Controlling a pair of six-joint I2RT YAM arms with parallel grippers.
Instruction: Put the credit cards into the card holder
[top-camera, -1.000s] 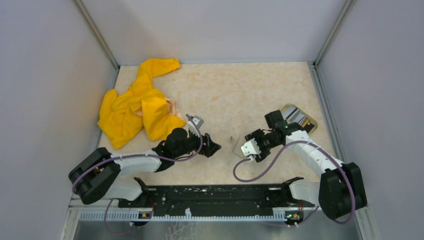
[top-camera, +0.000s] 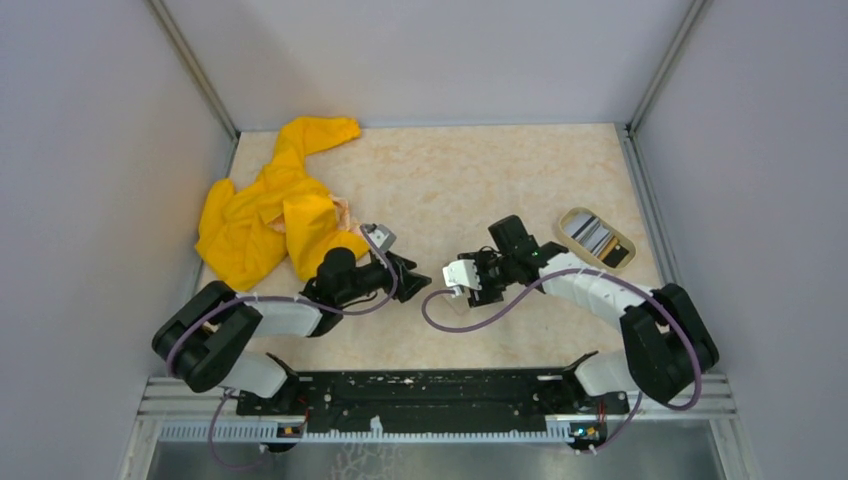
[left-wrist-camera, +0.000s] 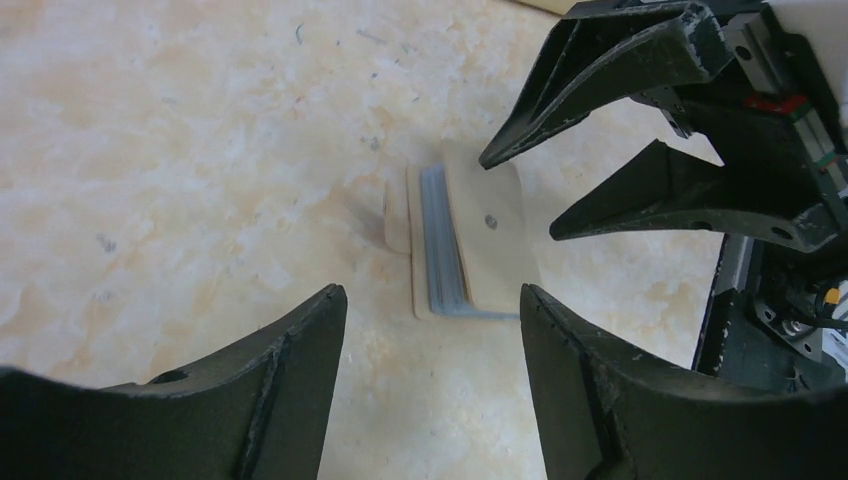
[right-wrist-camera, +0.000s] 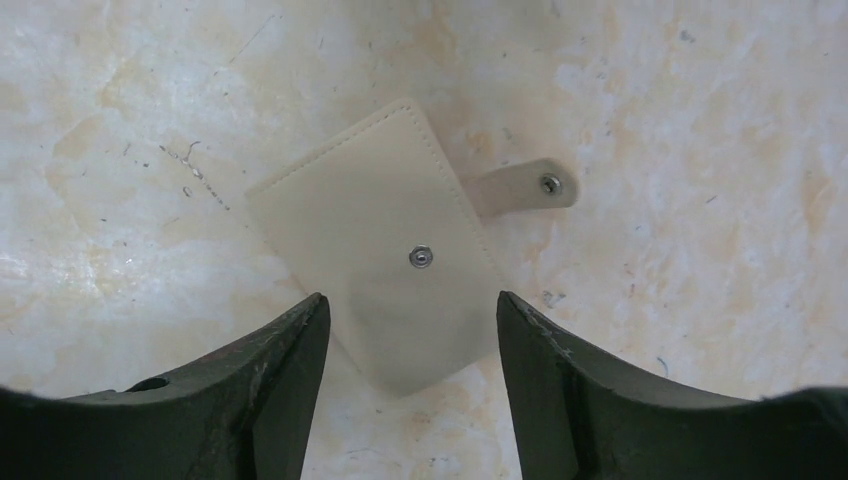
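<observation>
A beige card holder with a snap stud lies on the table, its strap sticking out to one side; in the left wrist view it (left-wrist-camera: 485, 245) shows stitched edges and a grey inner layer. My right gripper (top-camera: 468, 285) hangs over it with fingers apart, nothing between them, the holder beneath and between the fingertips. My left gripper (top-camera: 410, 280) stands to the left of it, also open and empty, pointed toward the holder. The credit cards (top-camera: 592, 236) appear as flat items in a beige tray (top-camera: 625, 255) at the right.
A bunched yellow cloth (top-camera: 250, 225) covers the left part of the table, close behind my left arm. The back centre of the table is clear. The black front rail (top-camera: 430, 385) runs along the near edge.
My right gripper has moved left over the card holder, uncovering more of the tray. My left gripper has shifted slightly back and left.
</observation>
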